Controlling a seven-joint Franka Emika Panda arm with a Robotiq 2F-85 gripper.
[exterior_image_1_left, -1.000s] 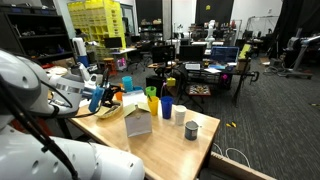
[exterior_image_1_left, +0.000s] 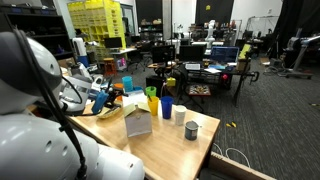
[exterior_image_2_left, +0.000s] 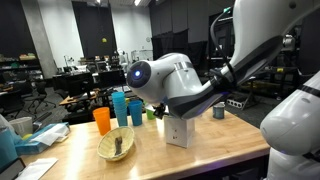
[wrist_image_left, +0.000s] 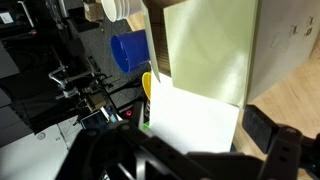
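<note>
A pale box (exterior_image_1_left: 138, 122) with raised flaps stands on the wooden table, and the second exterior view shows it (exterior_image_2_left: 178, 132) just in front of the arm. In the wrist view the box (wrist_image_left: 210, 40) fills the upper middle, its cream inside visible. My gripper has its two dark fingers spread wide apart, with a white flap of the box showing across the gap. Whether the fingers touch that flap cannot be told. From the first exterior view, the gripper (exterior_image_1_left: 113, 98) is on the left side of the box, small and partly lost among other things.
A blue cup (exterior_image_1_left: 166, 105), a yellow cup (exterior_image_1_left: 153, 104), a white cup (exterior_image_1_left: 180, 115) and a grey can (exterior_image_1_left: 191, 130) stand beyond or right of the box. A woven bowl (exterior_image_2_left: 117, 144) and an orange cup (exterior_image_2_left: 102, 120) are on the other side. Bare table lies at the near right.
The arm has shifted slightly toward the box over the last second. The box, cups and can have stayed where they were.
</note>
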